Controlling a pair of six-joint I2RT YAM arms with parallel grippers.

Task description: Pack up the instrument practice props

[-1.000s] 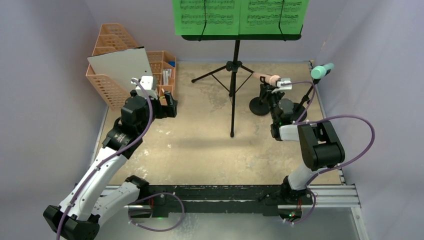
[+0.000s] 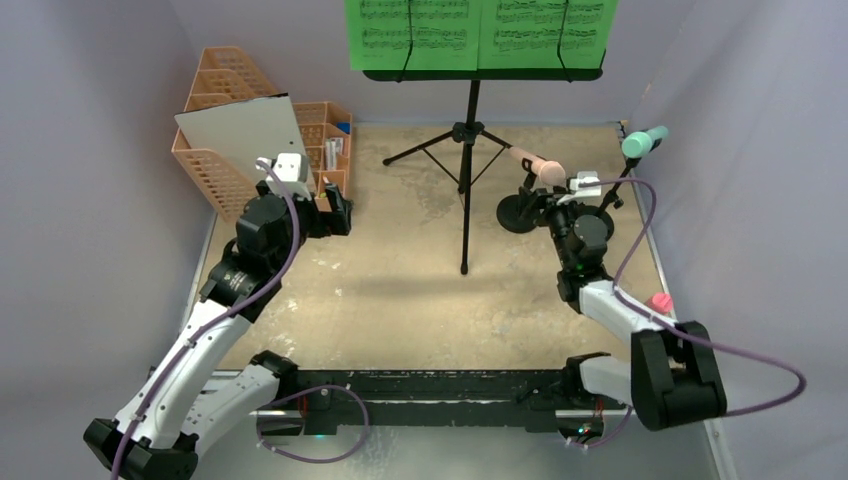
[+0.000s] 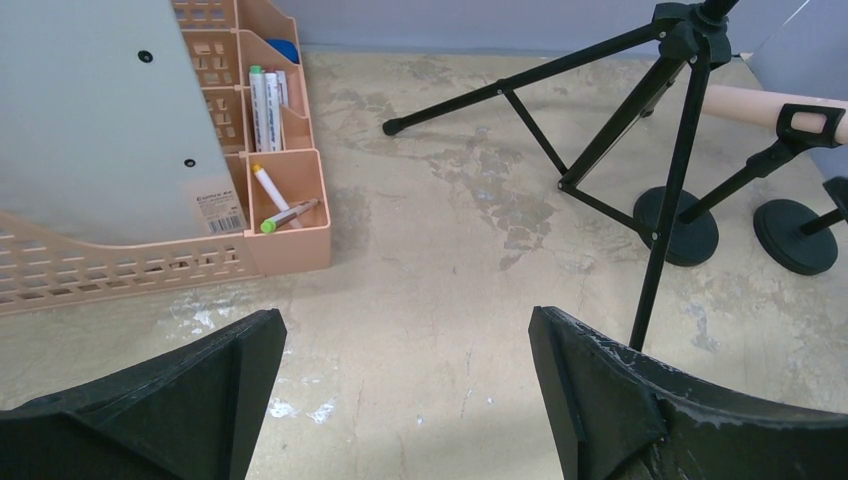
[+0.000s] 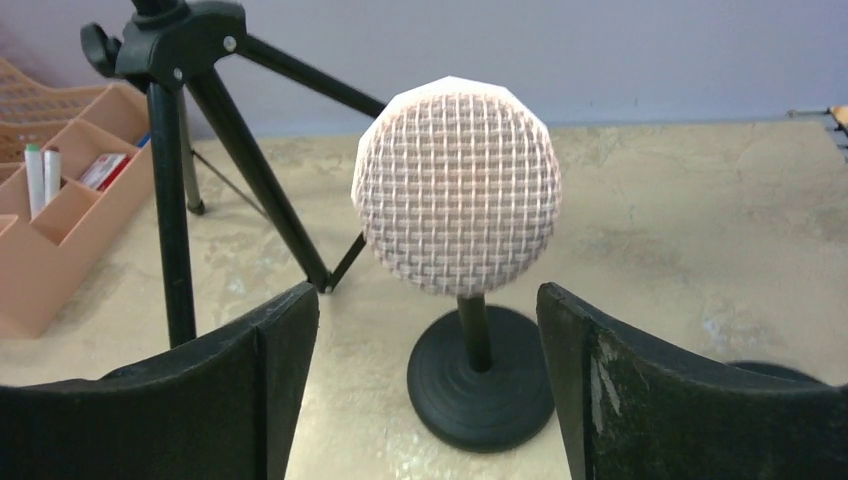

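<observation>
A pink microphone (image 2: 545, 171) rests on a small black stand, its round base (image 2: 516, 214) flat on the table; the right wrist view shows its meshed head (image 4: 457, 190) straight ahead. My right gripper is in front of it, its fingers parted with nothing gripped between them. A teal microphone (image 2: 640, 142) stands on another stand at the far right. The black music stand (image 2: 467, 134) holds green sheet music (image 2: 480, 36). At the left, my left gripper hangs open and empty before the peach organizer (image 3: 290, 250).
The organizer holds a white board (image 3: 100, 120), several markers (image 3: 268, 108) and a blue item (image 3: 284, 48). The music stand's legs spread across the middle back. A pink round thing (image 2: 660, 302) lies by the right edge. The front middle of the table is clear.
My right arm's elbow has swung outward to the right and forward, and its gripper has shifted slightly right and toward the front. The left arm has barely moved.
</observation>
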